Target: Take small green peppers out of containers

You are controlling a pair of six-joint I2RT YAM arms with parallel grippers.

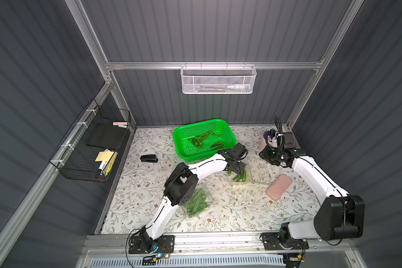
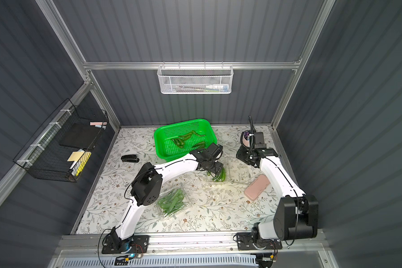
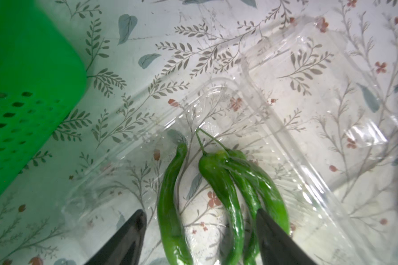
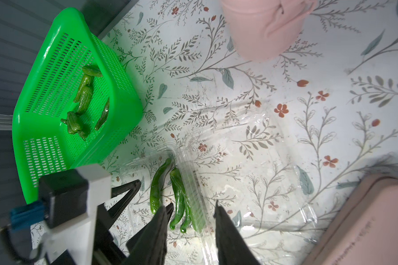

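An open clear container (image 3: 296, 185) holds several green peppers (image 3: 219, 176). Just over it is my left gripper, open, a fingertip either side of a pepper. My right gripper is open and empty, higher and right of that container, over its clear lid side. The green basket (image 1: 181, 134) behind holds several peppers (image 4: 84, 101). A second clear container (image 2: 174, 201) with green peppers stands at the front, left of centre.
A pink cup (image 4: 263, 33) stands at the back right, a pink case (image 2: 256, 187) at the right. A black object (image 2: 129, 158) lies at the left. The front middle of the table is clear.
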